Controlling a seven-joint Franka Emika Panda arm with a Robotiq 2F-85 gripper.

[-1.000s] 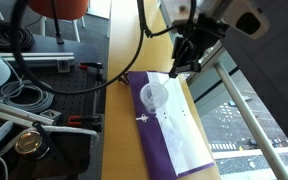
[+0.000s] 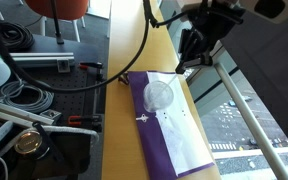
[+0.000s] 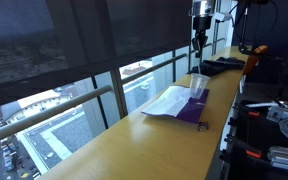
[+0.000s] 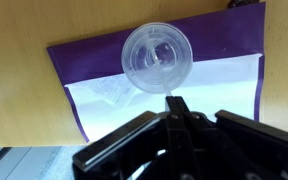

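Note:
A clear round plastic cup (image 4: 157, 58) stands over the purple band (image 4: 92, 57) and white area (image 4: 239, 95) of a flat sheet on the wooden table. The same cup shows in exterior view 1 (image 2: 158, 96) and exterior view 2 (image 3: 198, 84). A thin pale straw stands inside it, sticking up above the rim. My gripper is shut on the thin pale straw, with its fingertips at the straw's upper end. In exterior view 1 the gripper (image 2: 181, 70) hangs above the sheet, beside the cup.
A small dark object (image 3: 203, 126) lies on the table close to the sheet. Windows with a rail (image 3: 134, 74) run along one side. A black perforated surface with cables and tools (image 2: 54, 100) borders the other. Wide bare table (image 3: 134, 150) extends toward exterior view 2.
My arm and gripper have shifted slightly to the right in exterior view 1, and the hanging cable has moved with them. The cup has shifted slightly to the right, and the sheet looks unmoved.

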